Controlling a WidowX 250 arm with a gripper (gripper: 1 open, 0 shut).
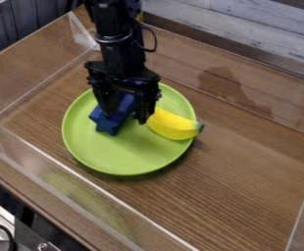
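Observation:
A green plate [126,149] lies on the wooden table, holding a dark blue object [108,121] on its left part and a yellow banana [175,124] on its right. The black arm comes down from the top, and its gripper [126,106] is over the plate, open, with its fingers around or just above the blue object and left of the banana. The fingers partly hide the blue object, and I cannot tell whether they touch it.
Bare wooden table [240,147] spreads to the right and front of the plate. A pale wall runs along the back right, and a clear edge strip runs down the lower left.

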